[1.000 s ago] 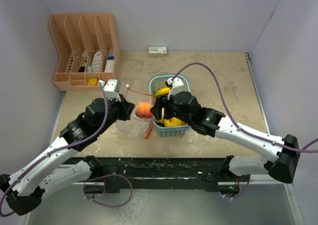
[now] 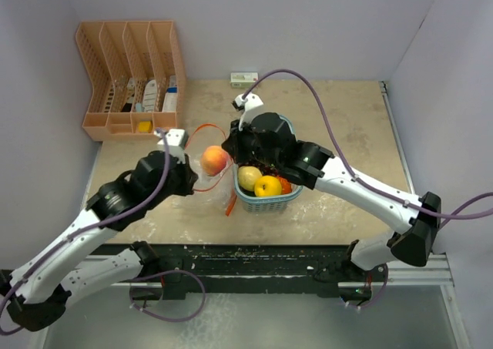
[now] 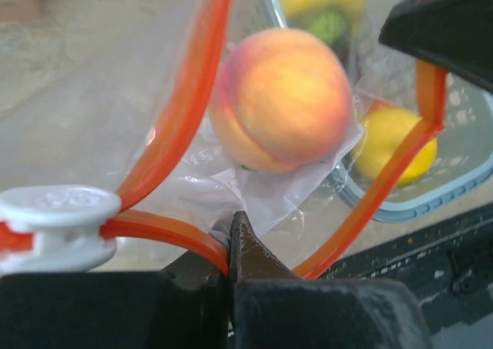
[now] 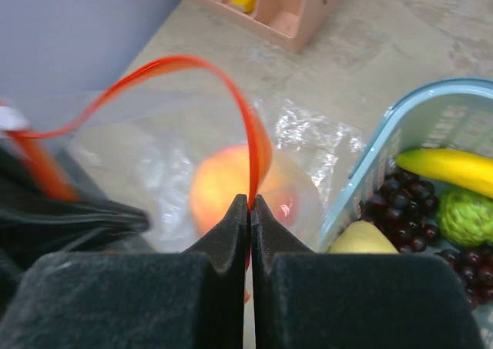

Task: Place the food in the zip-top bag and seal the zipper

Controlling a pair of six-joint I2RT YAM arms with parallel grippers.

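Observation:
A peach (image 2: pixel 214 159) sits inside the clear zip bag (image 4: pixel 158 172), whose orange zipper rim is held open in a loop. My left gripper is shut on the rim beside the white slider (image 3: pixel 58 218). My right gripper is shut on the opposite side of the orange rim, above the bag's mouth. A blue basket (image 2: pixel 262 203) holds a yellow apple (image 2: pixel 268 186), a pale potato-like item (image 4: pixel 362 239), a banana (image 4: pixel 447 166), grapes and a green vegetable (image 4: pixel 458 218).
A peach-coloured divided organizer (image 2: pixel 94 122) stands at the back left. A small box (image 2: pixel 243 78) lies at the back. The table (image 2: pixel 347 110) is clear to the right of the basket; side walls bound the workspace.
My right gripper has risen toward the back and left with the rim, opening the bag's mouth. My left gripper has shifted slightly left and down, and the peach appears farther left.

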